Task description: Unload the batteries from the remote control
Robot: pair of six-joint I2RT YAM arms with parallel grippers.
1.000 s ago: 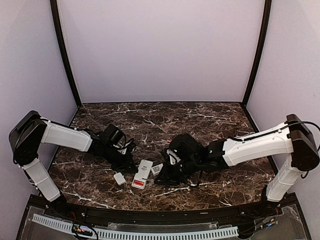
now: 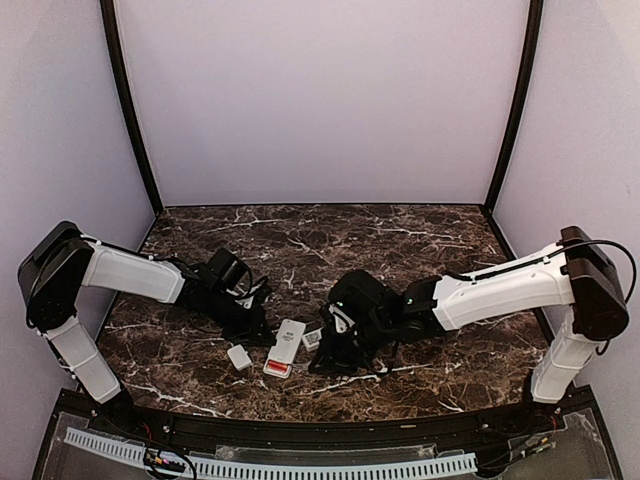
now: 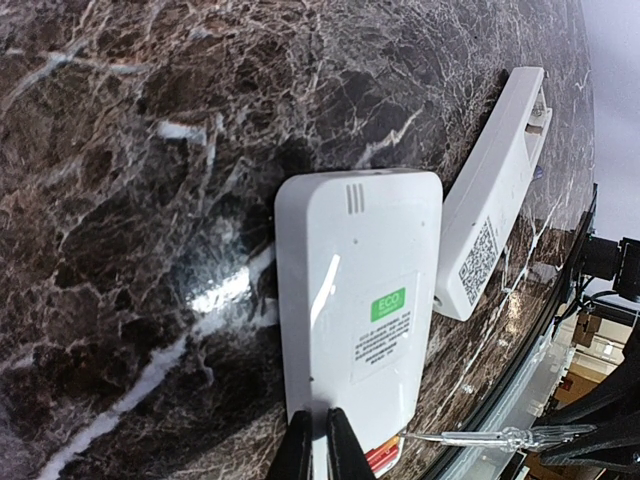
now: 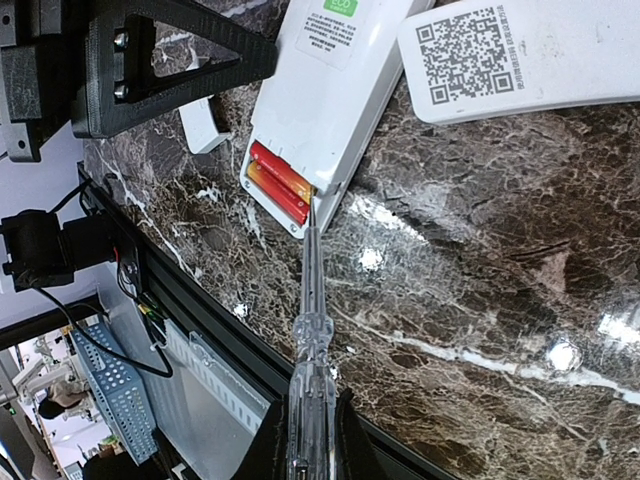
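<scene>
The white remote control (image 2: 287, 342) lies back up on the table, its battery compartment uncovered at the near end. Two red-and-orange batteries (image 4: 279, 182) lie side by side in that compartment. My left gripper is shut on the remote's side edge. A clear screwdriver (image 4: 312, 345) is held in my right gripper, which is shut on its handle. The screwdriver's thin tip reaches the compartment's corner at one end of the batteries; whether it presses on a battery cannot be told. The small white battery cover (image 4: 202, 125) lies apart, left of the remote.
A white holder with a QR code (image 3: 495, 200) lies close along the remote's right side. Behind both arms the marble table (image 2: 330, 235) is clear. A dark frame rail (image 2: 330, 428) runs along the front edge.
My right arm has shifted slightly left, bringing the screwdriver closer in at the remote's near end. The left arm, the remote and the cover have not visibly moved.
</scene>
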